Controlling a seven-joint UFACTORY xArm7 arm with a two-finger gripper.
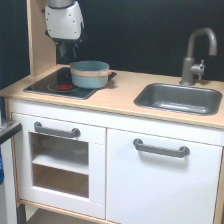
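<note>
A blue-green pot rests on the black stovetop, toward its back right. Some tan colour shows at the pot's front; what it is cannot be made out. My gripper hangs from the white arm at the upper left, pointing down, above the stove and a little left of the pot. Its dark fingers blend into the black background, so their opening is unclear. No object can be made out in them.
A grey sink with a tall tap lies to the right. Bare wooden counter separates it from the stove. A wooden post stands at the back left. Below are an oven door and a white cupboard.
</note>
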